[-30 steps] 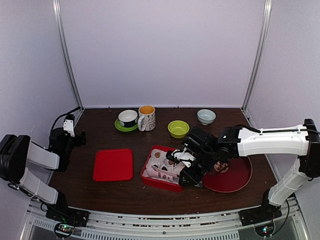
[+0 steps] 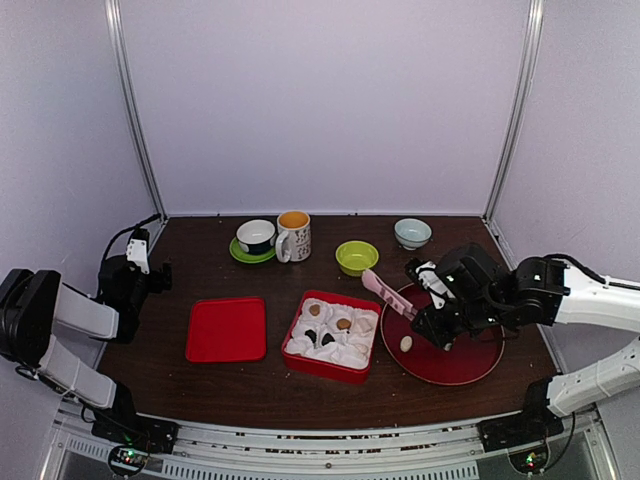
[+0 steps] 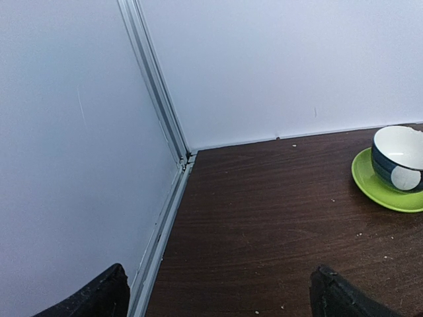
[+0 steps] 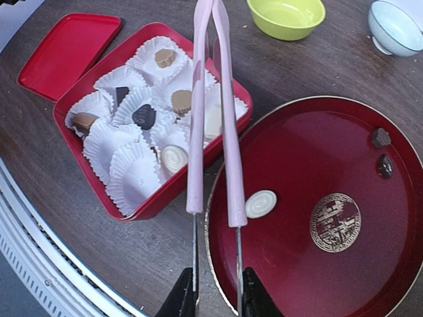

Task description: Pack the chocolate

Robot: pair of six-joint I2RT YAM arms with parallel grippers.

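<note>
My right gripper is shut on pink tongs [image 4: 231,152], raised between the red box [image 2: 330,365] and the round red tray [image 2: 440,372]. In the right wrist view the box's paper cups hold brown, dark and white chocolates; some cups look empty. On the tray lie a white oval chocolate [image 4: 260,203] and two small dark pieces [image 4: 384,166]. Nothing shows clearly between the tongs' tips, which run out of that view. My left gripper stands open at the left side, with nothing between its fingers.
A red lid [image 2: 225,330] lies left of the box. Behind stand a cup [image 2: 255,235] on a green saucer, a mug [image 2: 300,240], a yellow bowl [image 2: 357,263] and a pale blue bowl [image 2: 412,234]. The table's back left is clear.
My right arm has moved the tongs up and rightward, out of the red box toward the round tray. The left arm has not moved.
</note>
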